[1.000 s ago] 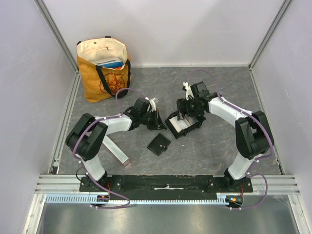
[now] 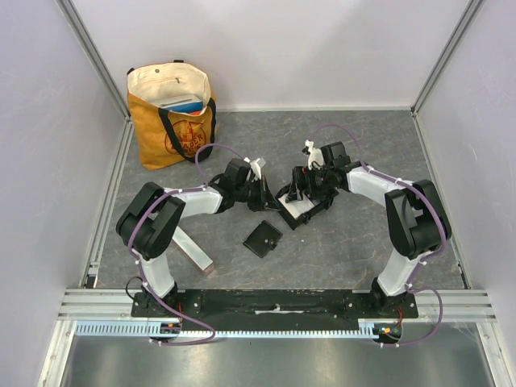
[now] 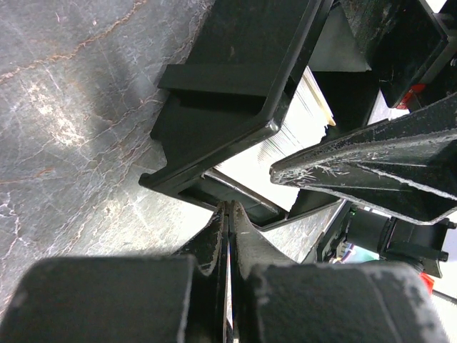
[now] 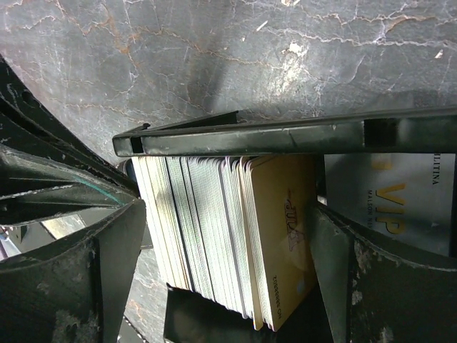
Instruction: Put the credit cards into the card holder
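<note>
The black card holder (image 2: 292, 216) lies mid-table, a thick stack of cards (image 4: 200, 221) inside it, seen edge-on with a gold card at one side; a grey VIP card (image 4: 389, 189) lies beside the stack. My left gripper is shut with nothing between its fingers, its tips at the holder's lower end. My right gripper (image 2: 304, 181) stands open over the holder, its fingers around the stack; whether they touch the cards is unclear.
A black flat piece (image 2: 262, 239) lies in front of the holder. A long white box (image 2: 192, 248) is at front left, a yellow tote bag (image 2: 153, 129) at back left. The table's right front is clear.
Both grippers have shifted very slightly over the last second; the holder stays about where it was.
</note>
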